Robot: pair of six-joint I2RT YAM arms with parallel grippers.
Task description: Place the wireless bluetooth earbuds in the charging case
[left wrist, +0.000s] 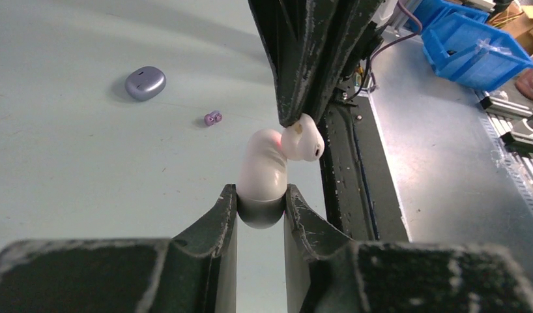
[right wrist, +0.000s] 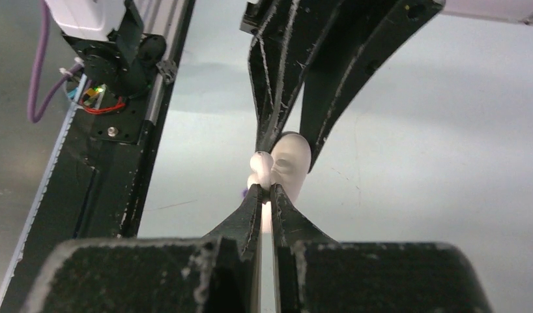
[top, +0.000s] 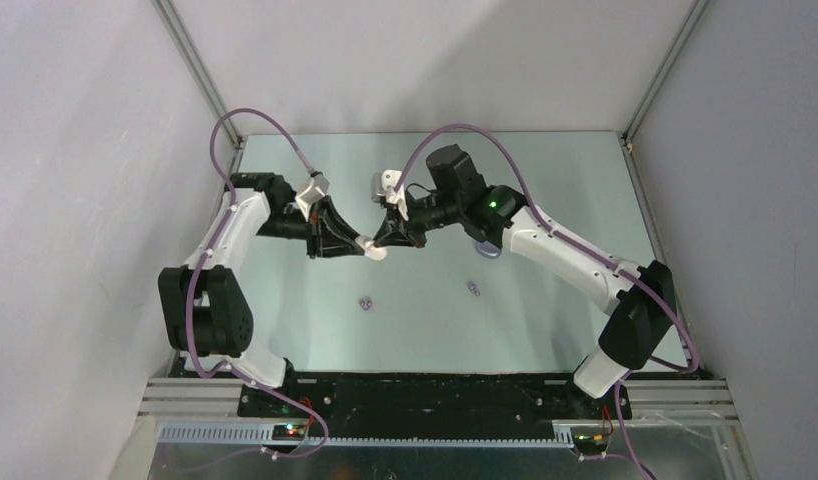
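Held up above the table, the white charging case (left wrist: 262,166) has my left gripper shut on its lower end. A white earbud (left wrist: 304,139) is right at the case's side in the left wrist view, apparently touching it. The right wrist view shows the earbud (right wrist: 261,164) between the fingertips of my right gripper, which look almost together on its stem; behind it is the case (right wrist: 292,160). A slot in the case is visible. From above, both grippers meet at the case (top: 376,253), left of centre.
A purple case (top: 488,249) lies on the table under the right arm. Two small groups of purple earbuds rest in front, one near the middle (top: 365,303), the other further right (top: 474,288). Much of the table (top: 415,335) is bare.
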